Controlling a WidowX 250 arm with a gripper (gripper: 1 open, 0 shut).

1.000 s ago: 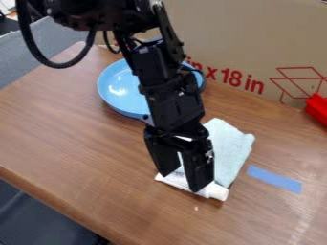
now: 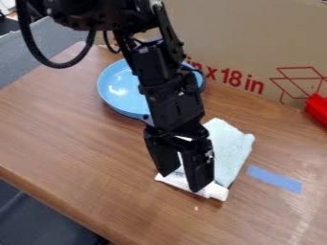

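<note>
My black gripper (image 2: 182,167) points down over a white tube (image 2: 212,190) on the wooden table (image 2: 76,144), its fingers straddling or just above the tube. The gripper is open; whether its fingers touch the tube is hard to tell. A pale cloth (image 2: 231,147) lies just behind the tube, partly hidden by the arm.
A blue plate (image 2: 119,91) sits behind the arm. A cardboard box (image 2: 255,53) stands along the back, with a red object (image 2: 316,109) at the right edge. Blue tape (image 2: 273,179) is on the table's right. The left of the table is clear.
</note>
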